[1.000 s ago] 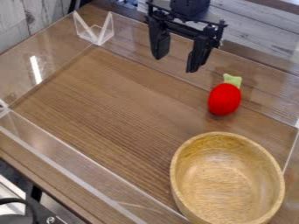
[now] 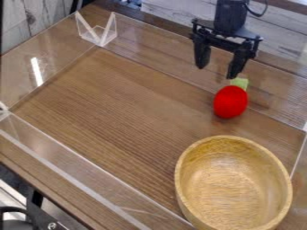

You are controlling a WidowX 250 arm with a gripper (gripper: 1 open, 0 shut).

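Note:
My black gripper point(image 2: 220, 56) hangs over the back right of the wooden table, open, its fingers pointing down with nothing visible between them. It is behind and above a red oval object point(image 2: 231, 101). A small pale green item point(image 2: 240, 84) lies just behind the red one, partly hidden by it.
A large yellow bowl point(image 2: 232, 184) fills the front right. A clear V-shaped plastic piece point(image 2: 93, 30) stands at the back left. The middle and front left of the table point(image 2: 96, 117) are clear.
My gripper has moved back and to the right, toward the far edge, and looks smaller. The red object, green item and bowl have not moved.

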